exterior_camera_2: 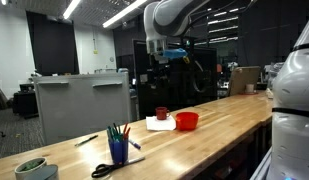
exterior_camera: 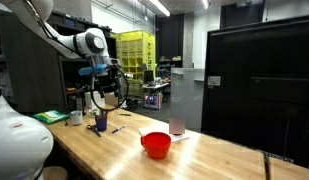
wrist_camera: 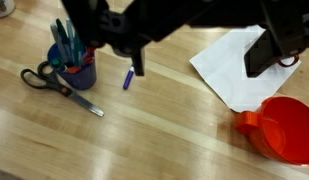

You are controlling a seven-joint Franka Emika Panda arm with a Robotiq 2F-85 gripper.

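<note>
In the wrist view my gripper has its two dark fingers spread wide, with only bare table and part of a white sheet between them. It hangs above the table, apart from everything on it. A dark pen cup (exterior_camera_2: 118, 150) stands upright, filled with pens and pencils. Beside the cup lie black-handled scissors (wrist_camera: 64, 91) and a blue-purple marker (wrist_camera: 128, 77). On the other side sits a bright red bowl-like vessel (exterior_camera: 156, 145), its stubby handle showing from above. Near it a white sheet (wrist_camera: 226, 72) lies flat, and a dark red mug (exterior_camera_2: 161, 113) stands by it.
A grey round container (exterior_camera_2: 31, 169) stands toward the pen cup's end of the wooden table (exterior_camera: 214, 160), near a few small loose tools. A pale grey panel (exterior_camera_2: 84, 107) rises behind. The table around the red vessel is mostly clear.
</note>
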